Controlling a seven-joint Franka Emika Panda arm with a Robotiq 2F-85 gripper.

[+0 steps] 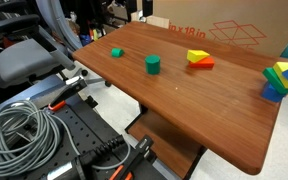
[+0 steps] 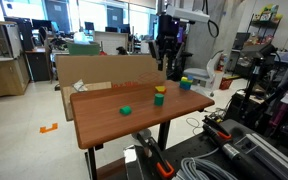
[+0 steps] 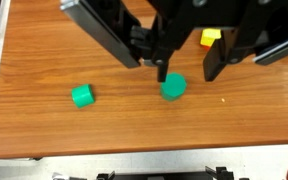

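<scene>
A green cylinder stands upright on the wooden table. My gripper is high above the tabletop, its fingers apart with nothing held between them. Seen from the wrist, the cylinder lies below the gap, nearer the left finger. In exterior view 2 the gripper hangs over the table's far side, clear of every block. A smaller green block rests to the left of the cylinder. Behind the cylinder, a yellow block sits on a red one.
On the table's right side, a stack of blue, green and yellow blocks rises near the edge. A cardboard sheet closes off the back. Cables lie coiled off the front. The right front tabletop is bare.
</scene>
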